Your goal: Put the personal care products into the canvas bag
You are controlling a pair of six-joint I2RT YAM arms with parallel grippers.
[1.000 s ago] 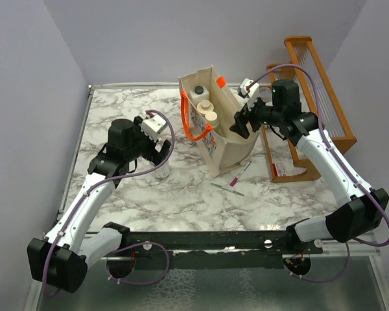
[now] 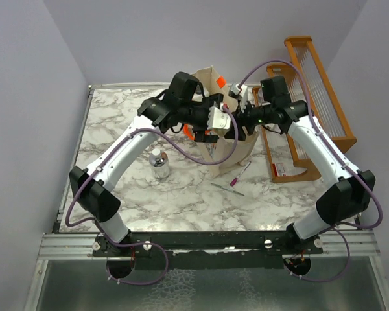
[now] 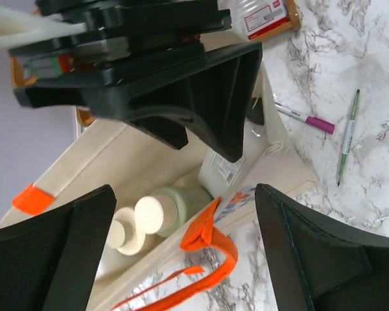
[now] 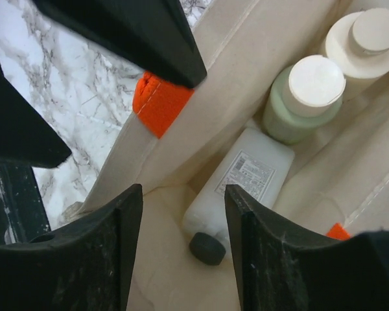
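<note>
The canvas bag (image 2: 226, 160) stands at centre, both grippers over its opening. It holds several products: a white bottle (image 4: 236, 181) lying low, a pale green bottle (image 4: 293, 120) and a cream bottle (image 4: 353, 55). My left gripper (image 2: 211, 126) is open above the bag, with orange straps below it in the left wrist view. My right gripper (image 2: 240, 126) is beside it, its fingers apart over the bag's inside, nothing between them. A clear bottle (image 2: 160, 167) stands on the table left of the bag.
A wooden rack (image 2: 337, 110) stands at the right. A purple marker (image 3: 314, 122) and a green pen (image 3: 347, 139) lie on the marble before the bag. The table's left side is mostly clear.
My left gripper has moved up and right from near the clear bottle to over the bag. My right gripper has shifted slightly at the bag.
</note>
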